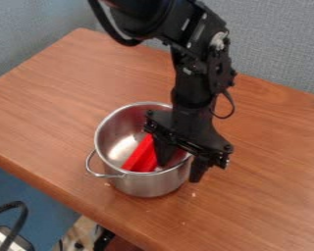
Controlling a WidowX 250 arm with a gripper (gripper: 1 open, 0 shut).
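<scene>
A steel pot (140, 185) with a loop handle stands near the front edge of the wooden table. A red object (140, 155) lies inside it, partly hidden by the black arm. My gripper (180, 162) is low over the right half of the pot, one finger reaching inside and the other near the right rim. Whether anything is between the fingers is hidden.
The wooden table (251, 206) is clear to the right and at the back left. A grey panel stands behind it. At the lower left, beyond the table edge, are a blue surface and black cables.
</scene>
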